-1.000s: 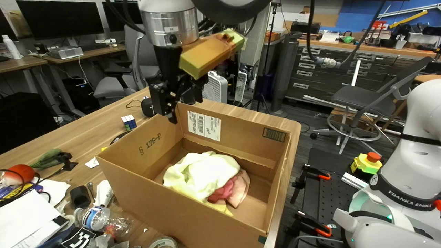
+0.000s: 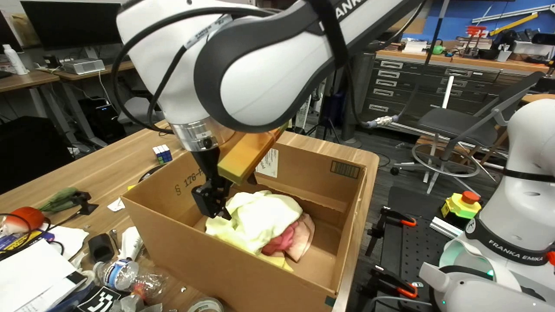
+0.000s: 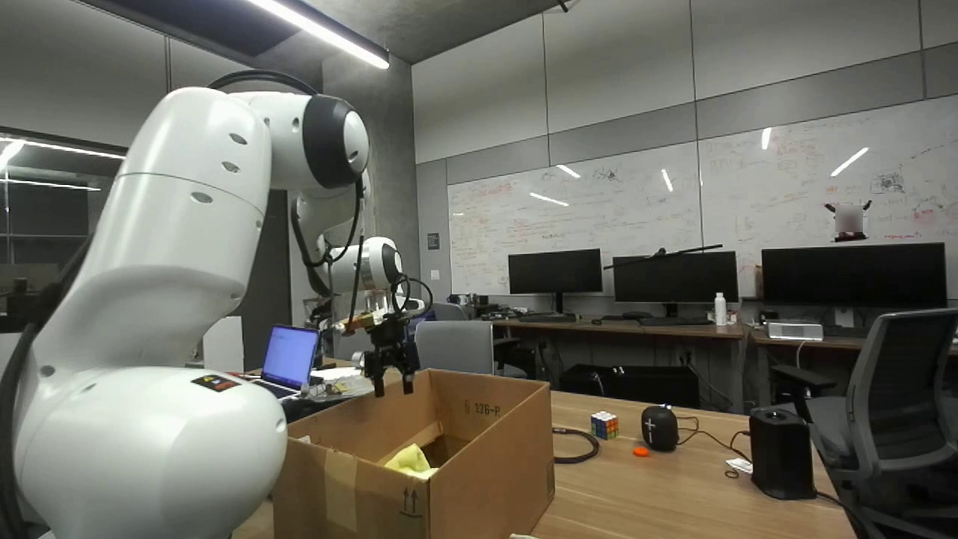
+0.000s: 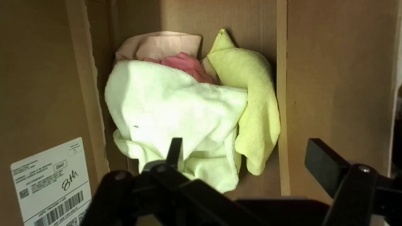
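Observation:
A pale, whitish-green towel [image 4: 169,109] lies crumpled on the floor of the cardboard box [image 2: 223,260]. Beside it in the wrist view is a yellow cloth [image 4: 256,98], and a pink cloth [image 4: 184,64] and a peach cloth [image 4: 154,45] poke out from under the towel. My gripper [image 2: 235,200] hangs above the box, its fingertips about level with the rim, over the towel's side of the pile. Its fingers stand wide apart in the wrist view, one finger [image 4: 174,150] over the towel and the other [image 4: 326,165] near the box wall. Nothing is held; contact with the cloth cannot be told.
High cardboard walls surround the cloths, one with a white label [image 4: 52,184]. A Rubik's cube [image 3: 604,425] and a black speaker [image 3: 660,427] stand on the table outside. Bottles and papers [image 2: 31,281] clutter the table to the left of the box.
My gripper has come down to about the height of the box's rim, toward the cloths. The pile and the box look unmoved.

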